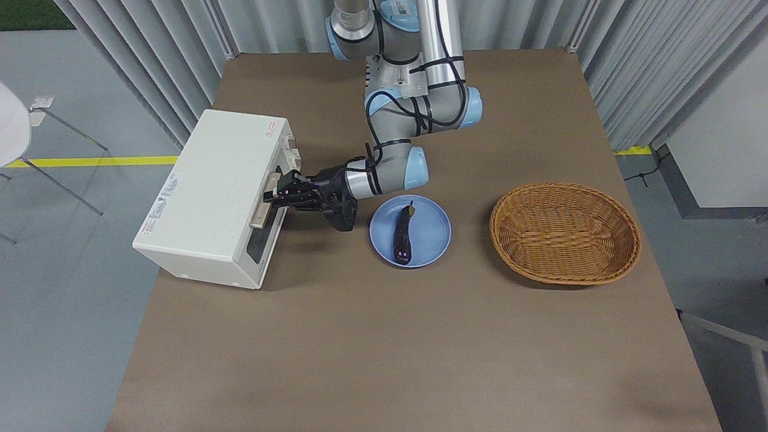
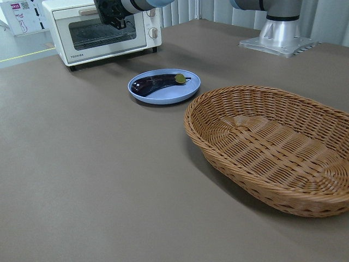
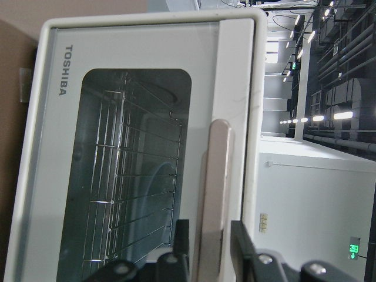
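Note:
A white Toshiba toaster oven (image 1: 199,186) stands at the left of the table, door closed, a wire rack behind its glass. My black gripper is at the door's horizontal handle (image 3: 218,170), one finger on each side of it in the wrist view. Whether the fingers press on the handle or stand slightly apart is hard to tell. Beside the oven a dark eggplant (image 1: 402,237) lies on a blue plate (image 1: 432,230).
An empty oval wicker basket (image 1: 563,234) sits to the right of the plate. The front of the brown table (image 1: 410,345) is bare. My arm reaches over the table from the back.

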